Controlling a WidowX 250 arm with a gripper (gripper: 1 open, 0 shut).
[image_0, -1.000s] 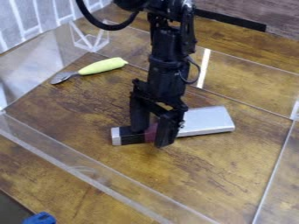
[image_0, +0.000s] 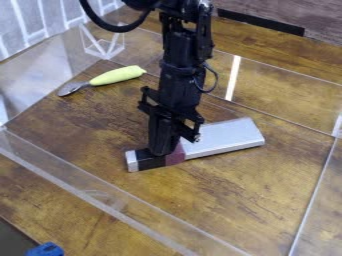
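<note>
My black gripper (image_0: 167, 135) is over a small dark bar (image_0: 150, 162) with a light end and a maroon part, lying on the wooden surface. The fingertips reach down to this bar and look close together; whether anything is between them is hidden. The bar's flat silver-white blade reaches to the right, partly behind the gripper.
A metal spoon-like utensil (image_0: 79, 87) with a yellow handle lies at the back left. A blue object (image_0: 43, 250) sits at the front left corner. Clear panels edge the wooden area. The front and right are otherwise clear.
The gripper has drawn narrower and shifted slightly back and up, uncovering more of the maroon part of the bar.
</note>
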